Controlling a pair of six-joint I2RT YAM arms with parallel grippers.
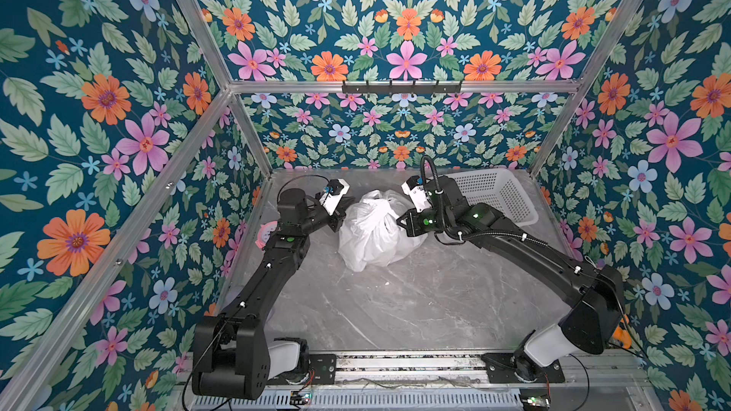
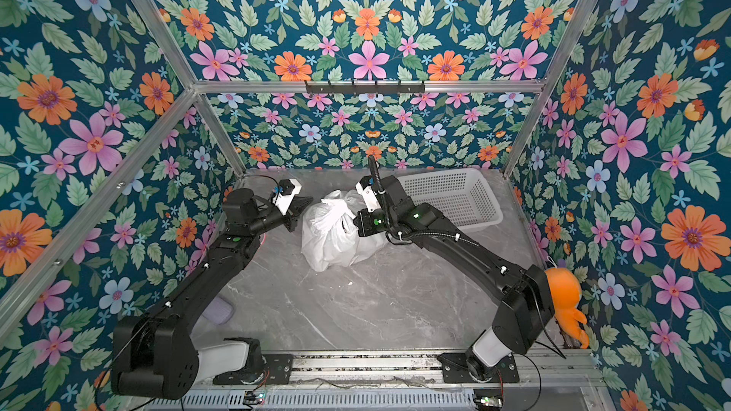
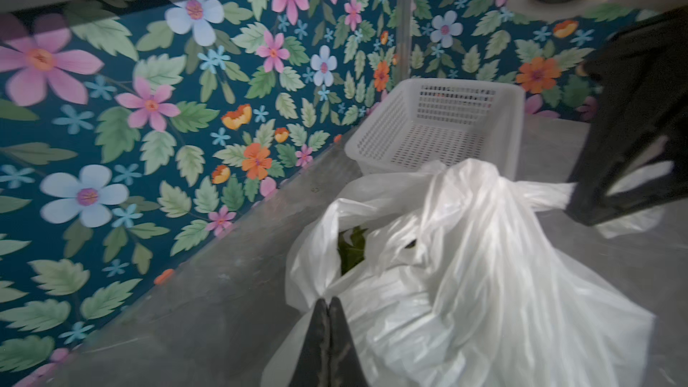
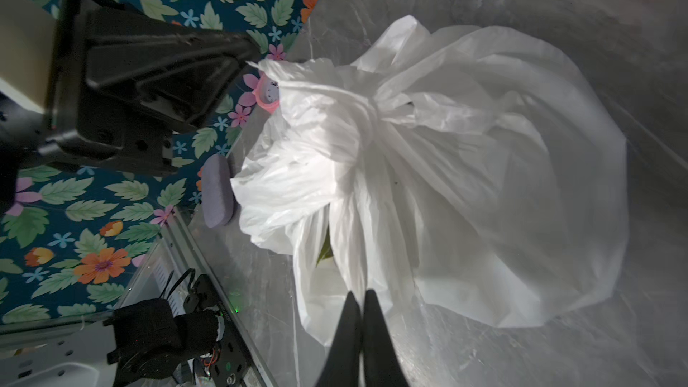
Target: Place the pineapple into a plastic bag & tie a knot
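Note:
A bunched white plastic bag [image 1: 374, 239] sits mid-table, gathered and twisted at its top. Through a gap in it, green leaves [image 3: 351, 249] of the pineapple show in the left wrist view; the fruit's body is hidden. At the bag's left side, my left gripper is shut, and no plastic can be made out between its fingers. My right gripper is shut on a thin strip of the bag [image 4: 351, 243] that runs from the gathered top to its fingertips. In the left wrist view this strip stretches taut toward the right gripper.
A white perforated basket [image 1: 495, 194] stands at the back right. A purplish-grey object [image 2: 217, 310] and a pink-rimmed item [image 4: 267, 93] lie along the left side. An orange toy [image 2: 565, 300] is at the far right. The front table is clear.

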